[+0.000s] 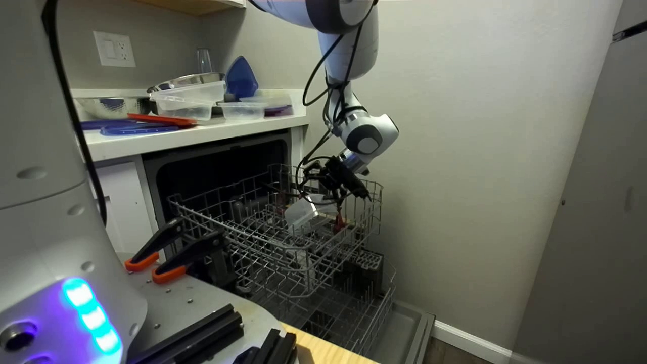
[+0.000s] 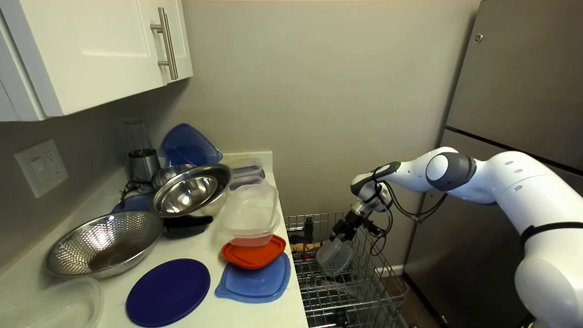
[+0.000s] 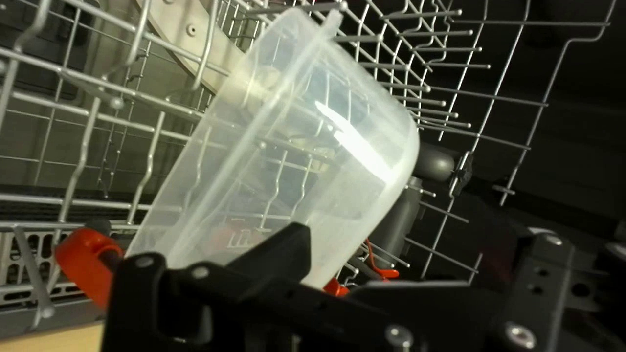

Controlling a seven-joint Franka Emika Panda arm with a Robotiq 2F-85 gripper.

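A clear plastic container (image 3: 352,152) is tilted on its side over the upper dishwasher rack (image 1: 267,239). My gripper has its black fingers (image 3: 287,252) apart at the container's upper end. It is open at the container's edge, though the exact contact is hidden. From exterior view 2, the same container (image 2: 334,257) slants down from my gripper (image 2: 341,236) inside the rack. Exterior view 1 has the gripper (image 1: 332,193) above the container's right end.
Red-handled utensils (image 3: 88,267) lie near the gripper in the rack. Wire tines and rack sides surround the container. To the left, the counter (image 2: 229,311) bears metal bowls, plastic containers and lids. A wall stands close behind the rack.
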